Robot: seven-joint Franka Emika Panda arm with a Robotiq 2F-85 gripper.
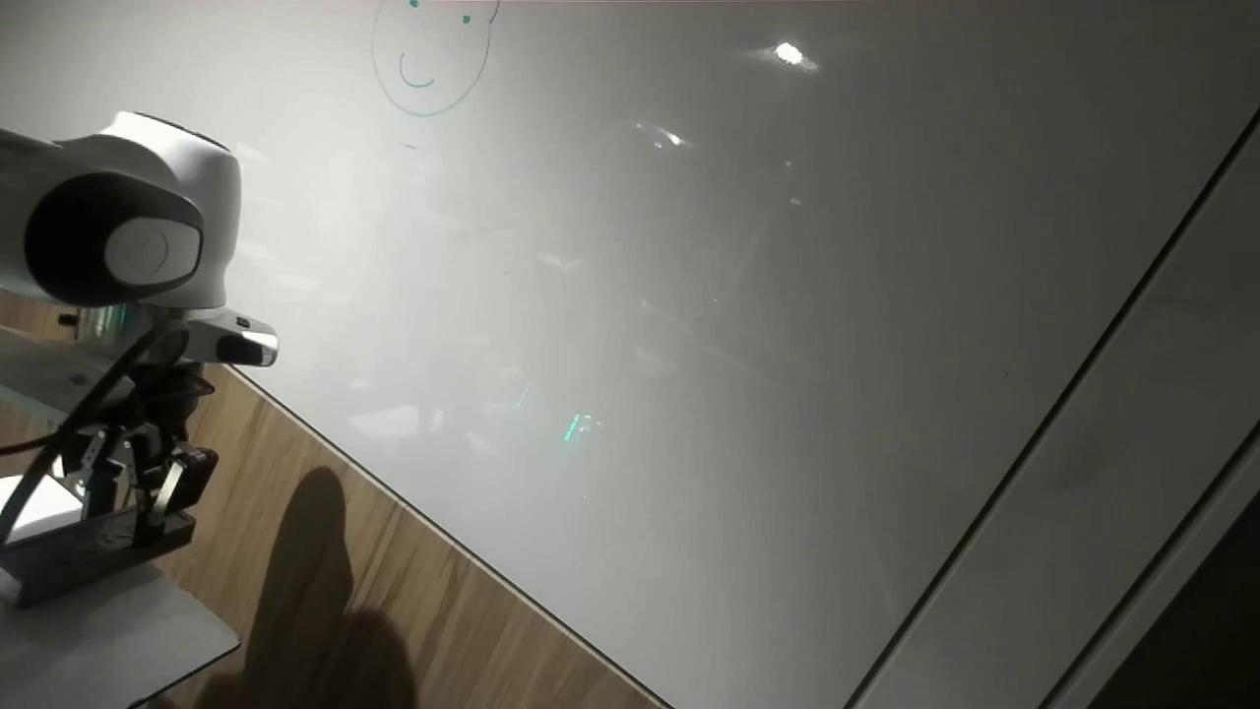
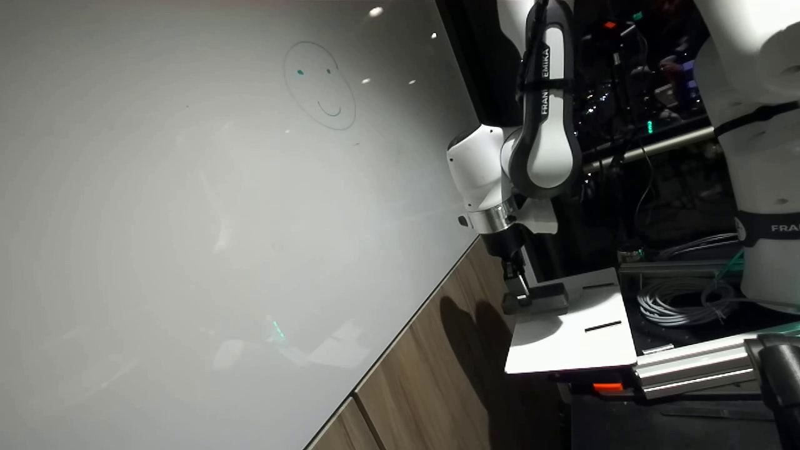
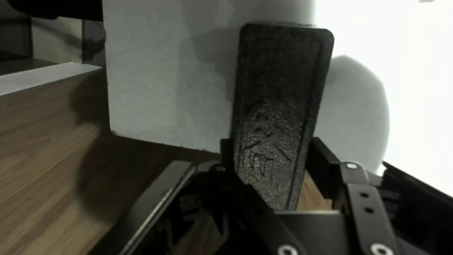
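Observation:
A dark grey block (image 3: 280,85), shaped like a whiteboard eraser, is clamped between the black fingers in the wrist view. My gripper is shut on it near one end, and the rest of the block extends away over the white table. In exterior view 1 the gripper (image 1: 140,490) hangs at the lower left with the block (image 1: 89,549) beneath it. Exterior view 2 shows the block (image 2: 551,299) over the white table's (image 2: 574,352) edge. On the whiteboard (image 1: 709,295) a smiley face (image 2: 322,86) is drawn in thin dark and green lines.
Wood panelling (image 1: 366,520) borders the whiteboard's lower edge, close to the gripper. The white base and shoulder of my own arm (image 2: 772,150) stand at the far right in exterior view 2, with coiled cables (image 2: 686,300) near the base. Free space lies in front of the whiteboard.

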